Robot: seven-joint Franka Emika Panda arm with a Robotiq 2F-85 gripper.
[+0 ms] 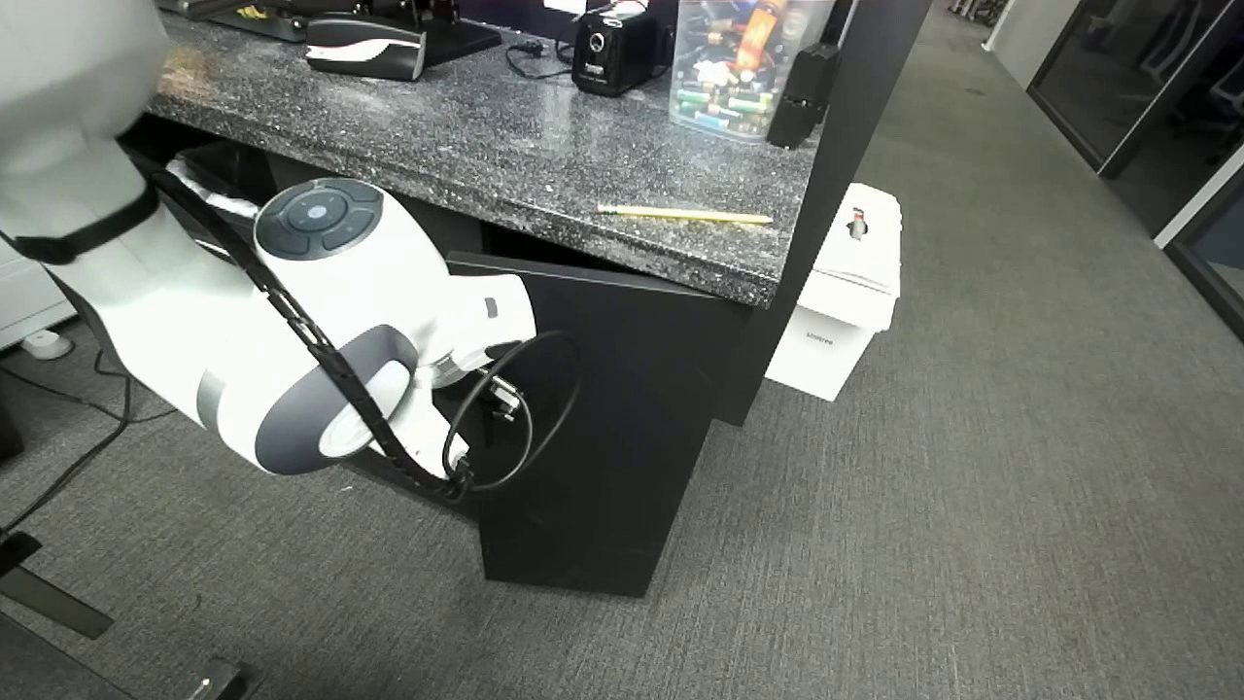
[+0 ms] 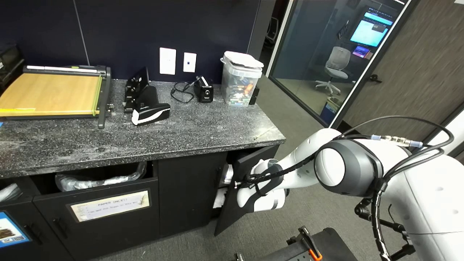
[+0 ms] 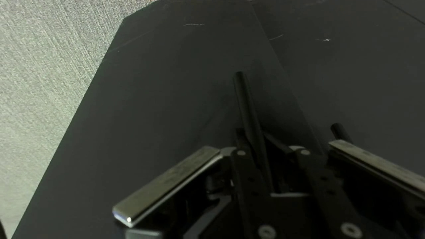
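Note:
The black cabinet door [image 2: 230,217] stands partly open under the end of the counter, and a gap shows between it and the cabinet. Its dark panel [image 3: 159,99] fills most of the wrist view. A slim black bar handle [image 3: 247,107] runs down from the panel's middle into the fingers. My gripper is shut on this handle, with a finger [image 3: 243,175] to each side of it. In exterior view 1 the door [image 1: 583,467] is seen from its front, and the arm largely hides the fingers.
Above the door is a speckled counter [image 2: 195,135]; a pencil [image 1: 688,215] lies near its edge. White items [image 2: 220,195] show inside the cabinet. A second handle [image 3: 338,130] sits right of my fingers. A white bin [image 1: 834,303] stands past the counter's end. Open carpet [image 1: 875,560] lies in front.

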